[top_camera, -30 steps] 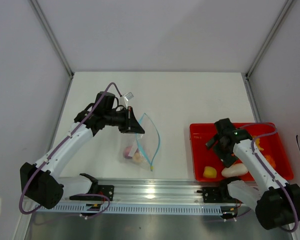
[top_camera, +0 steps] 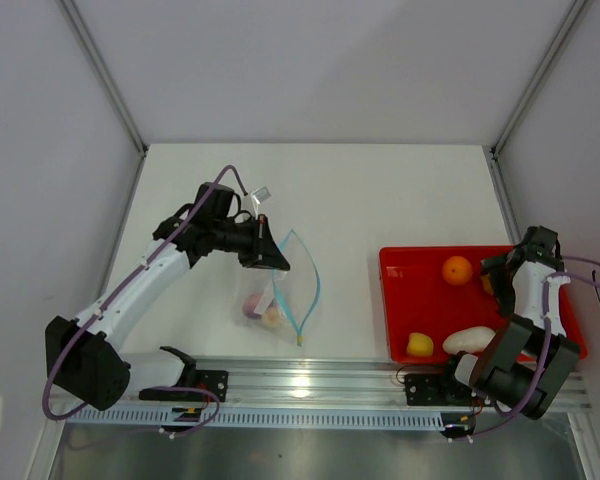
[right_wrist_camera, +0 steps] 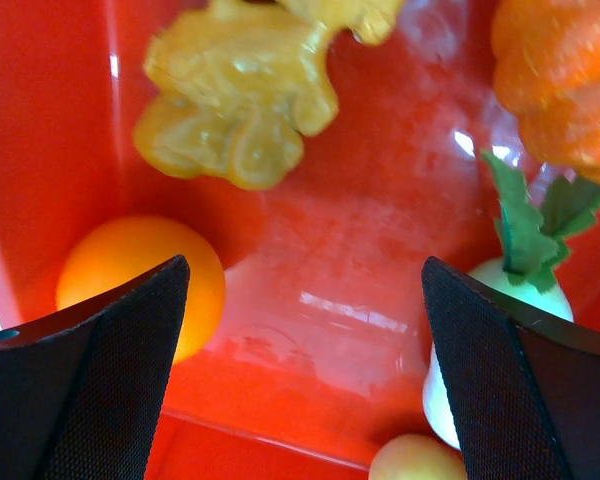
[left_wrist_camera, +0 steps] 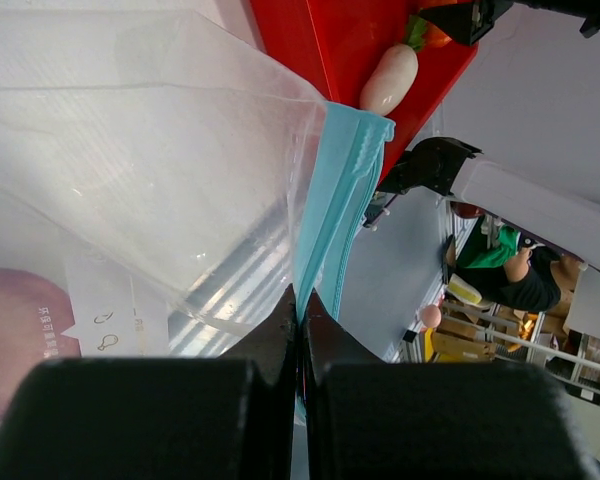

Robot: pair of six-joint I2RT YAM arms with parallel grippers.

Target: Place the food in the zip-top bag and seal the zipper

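Note:
My left gripper is shut on the blue zipper edge of the clear zip top bag (left_wrist_camera: 150, 130), whose mouth stands spread. Inside the bag are a pinkish round food (top_camera: 253, 305) and a paler one (top_camera: 271, 317). Over the red tray (top_camera: 410, 285), my right gripper is open, nothing between its fingers. Below it in the right wrist view are an orange (right_wrist_camera: 145, 275) by the left finger, yellow ginger-like food (right_wrist_camera: 240, 95), a pumpkin-like food (right_wrist_camera: 570, 85) and a white radish (right_wrist_camera: 442, 395) partly behind the right finger.
A yellow food (top_camera: 420, 345) lies in the tray's front left corner. White table (top_camera: 350, 200) is clear between bag and tray and behind them. The right wall stands close beside the right arm.
My right arm has swung right across the tray from above its middle. The orange, hidden a second ago, now shows. The left arm has barely moved.

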